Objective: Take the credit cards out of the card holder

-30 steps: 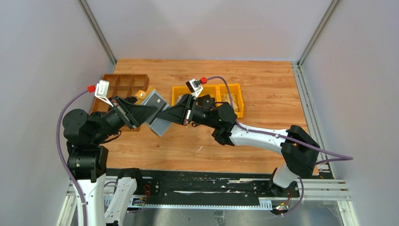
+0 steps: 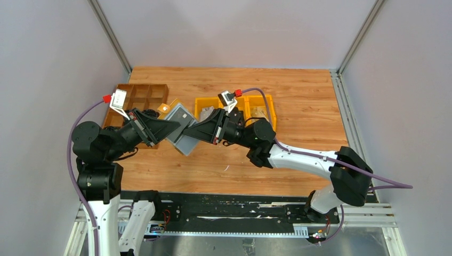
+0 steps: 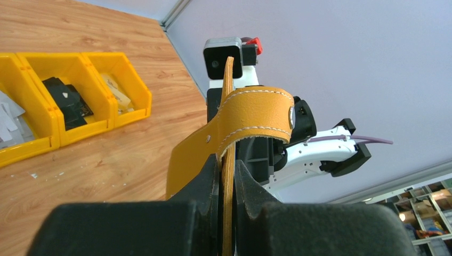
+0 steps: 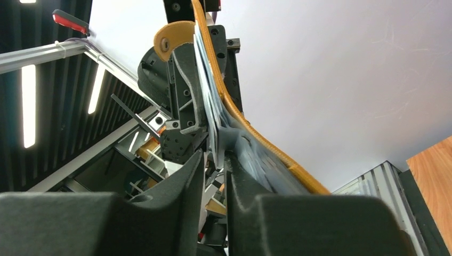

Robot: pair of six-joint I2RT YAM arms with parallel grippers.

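Observation:
A yellow leather card holder point(image 3: 192, 154) with a snap strap point(image 3: 256, 112) hangs in the air between both arms, a grey card sleeve point(image 2: 181, 143) folded out. In the left wrist view my left gripper grips the holder's edge. In the right wrist view the thin cards or sleeves point(image 4: 209, 96) stand along the leather, and my right gripper has its fingertips at their lower part; how firmly it holds them is hard to tell.
Yellow bins point(image 2: 269, 101) with white items and dark items stand behind the arms. A wooden compartment tray point(image 2: 152, 88) is at back left. The front and right of the wooden table point(image 2: 298, 106) are clear.
Over the last second my right arm has shifted slightly right and down in the top view, and the held holder has shifted a little with it. The left arm has barely moved.

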